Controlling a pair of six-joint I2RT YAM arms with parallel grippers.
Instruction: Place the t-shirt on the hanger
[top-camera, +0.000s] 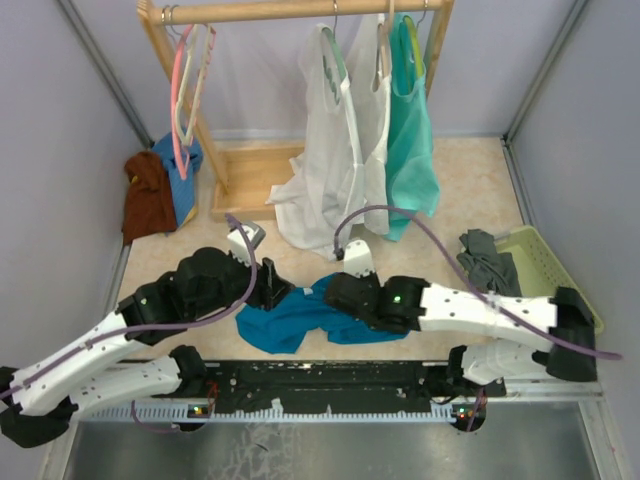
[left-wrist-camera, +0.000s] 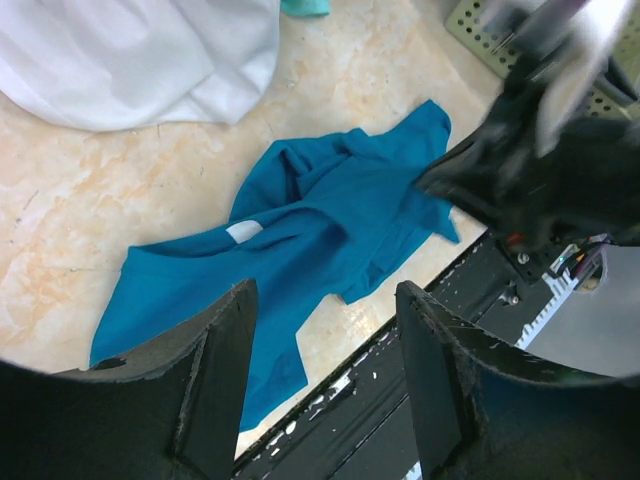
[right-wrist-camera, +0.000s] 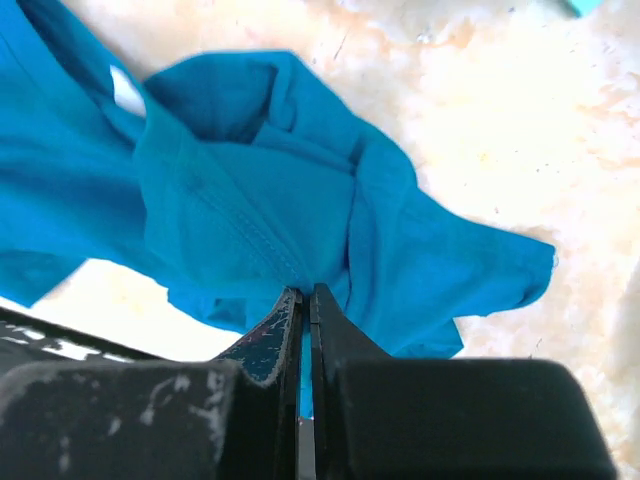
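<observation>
The blue t-shirt (top-camera: 275, 325) lies crumpled on the table between my arms, with a small white tag (left-wrist-camera: 244, 231) near its collar. In the right wrist view my right gripper is shut on the edge of the shirt (right-wrist-camera: 240, 215), and a fold stretches up to its fingertips. My left gripper stands open above the shirt's left part, nothing between its fingers. A pink hanger (top-camera: 178, 95) and a whitish hanger (top-camera: 193, 90) hang empty at the rack's left.
A wooden rack (top-camera: 260, 12) at the back carries white garments (top-camera: 335, 150) and a teal one (top-camera: 408, 130). The right side has a green basket (top-camera: 545, 270) with grey cloth (top-camera: 487, 262). Brown cloth (top-camera: 147, 197) and blue cloth (top-camera: 182, 170) lie back left.
</observation>
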